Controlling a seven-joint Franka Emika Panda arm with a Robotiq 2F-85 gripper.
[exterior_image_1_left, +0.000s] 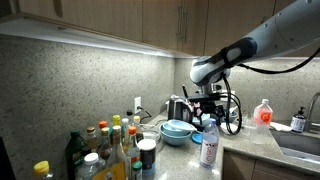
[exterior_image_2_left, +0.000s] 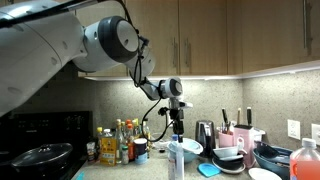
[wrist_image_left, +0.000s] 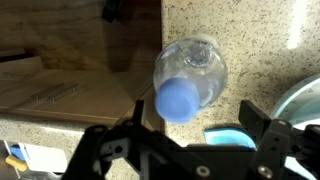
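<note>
A clear bottle with a blue cap (exterior_image_1_left: 209, 148) stands upright near the counter edge, and exterior view 2 shows the same bottle (exterior_image_2_left: 180, 160) below the arm. From above, in the wrist view, its blue cap (wrist_image_left: 177, 100) lies between the spread fingers, closer to the left one. My gripper is open, pointing down over the bottle, with a finger on either side and neither seen pressing on it. How far the fingertips are above the cap is hard to tell.
Light blue bowls (exterior_image_1_left: 176, 131) sit behind the bottle. Several bottles (exterior_image_1_left: 117, 155) and a dark-and-white canister (exterior_image_1_left: 147, 152) crowd the counter at left. A sink (exterior_image_1_left: 298, 145) lies to the right. Past the counter edge is a drop beside a wooden cabinet front (wrist_image_left: 90, 95).
</note>
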